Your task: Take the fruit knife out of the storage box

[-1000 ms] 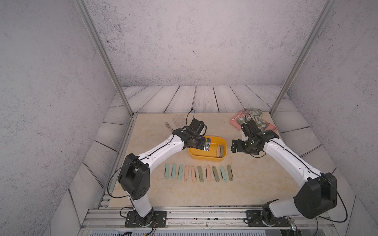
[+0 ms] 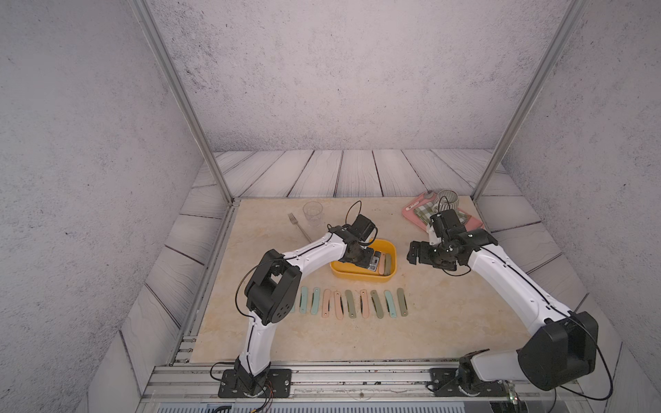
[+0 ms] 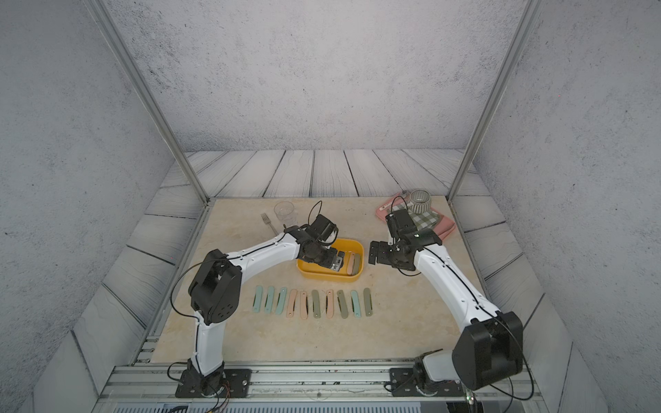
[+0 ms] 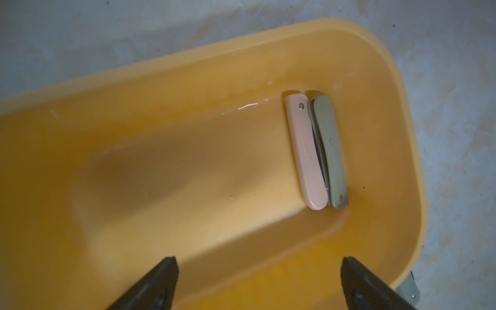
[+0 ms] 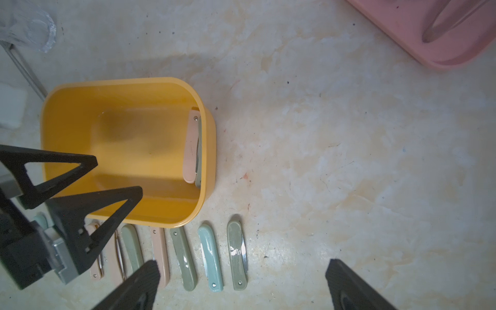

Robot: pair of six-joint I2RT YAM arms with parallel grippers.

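Note:
Inside the yellow storage box [image 4: 170, 67] lie two folded fruit knives side by side, a pink knife [image 4: 307, 155] and a green knife [image 4: 330, 155], against its right end. My left gripper hangs open over the box, to the left of both knives, touching neither. Its dark fingers [image 4: 157, 284] show wide apart at the bottom of the left wrist view. To the right of the box, above bare table, my right gripper is open and empty. In the right wrist view the box wall partly covers the green knife.
A row of several folded knives [image 2: 350, 303] lies in front of the box. Behind it are a clear glass [image 2: 312, 210] and a fork [image 2: 297, 223]. At the back right sits a pink tray [image 5: 449, 61]. Table right of the box is clear.
The left arm has moved rightward over the box, bringing its gripper closer to the two knives. The right arm has shifted slightly right. Both knives stay in place.

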